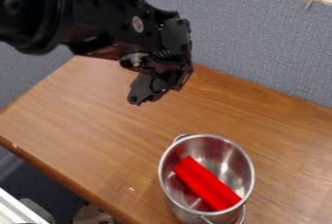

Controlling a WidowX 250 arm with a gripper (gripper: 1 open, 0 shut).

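My black gripper (153, 86) hangs over the wooden table (78, 131) in the upper middle, fingers pointing down and standing open, with nothing visible between them. A steel pot (177, 152) with handles stands at the lower right of the table. A red cylinder (205, 183) lies tilted inside it, well below and to the right of my gripper.
The middle and left of the table are bare. A grey padded wall (259, 48) runs along the back. A white object (16, 211) shows at the lower left corner, off the table's edge.
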